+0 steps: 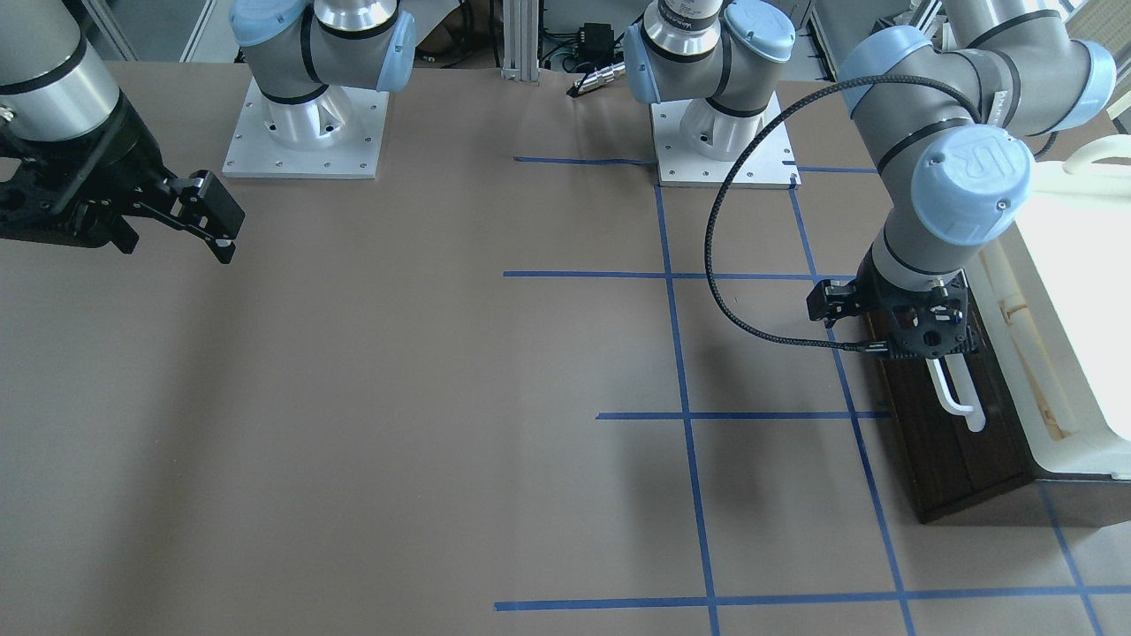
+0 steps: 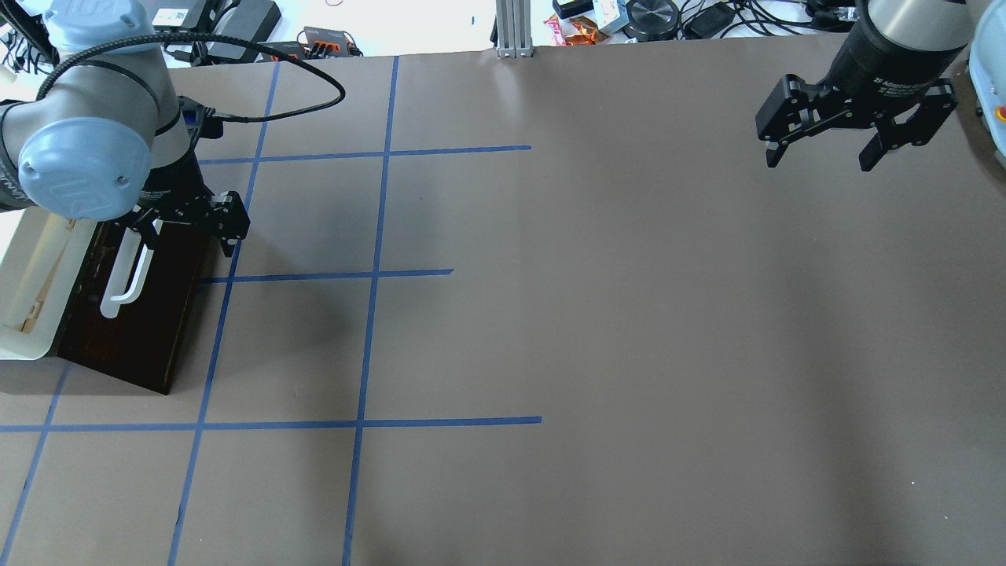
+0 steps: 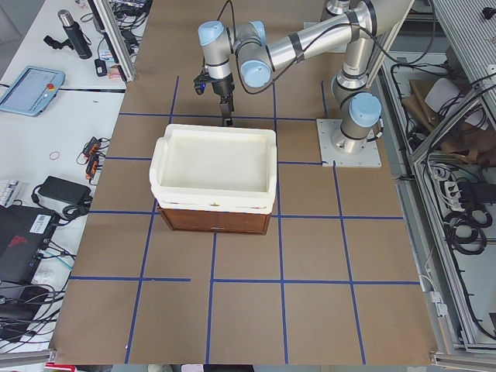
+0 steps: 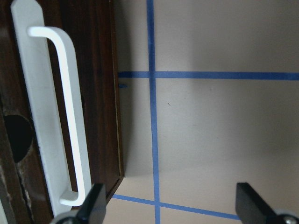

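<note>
A dark wooden box (image 1: 922, 445) with a white handle (image 1: 960, 397) on its side stands under an open, empty white bin (image 3: 213, 167) at the right of the front view. My gripper (image 2: 185, 236) hangs close over that side, at the handle's upper end in the top view. In the left wrist view the handle (image 4: 74, 107) runs along the left, beside the left finger (image 4: 93, 207), and the right finger (image 4: 250, 205) is far from it over floor. My gripper is open with nothing seen between its fingers.
A second black gripper (image 2: 853, 118) hangs at the other side of the floor. Other arm bases stand at the back of the front view. The blue-taped floor (image 2: 471, 330) between is clear.
</note>
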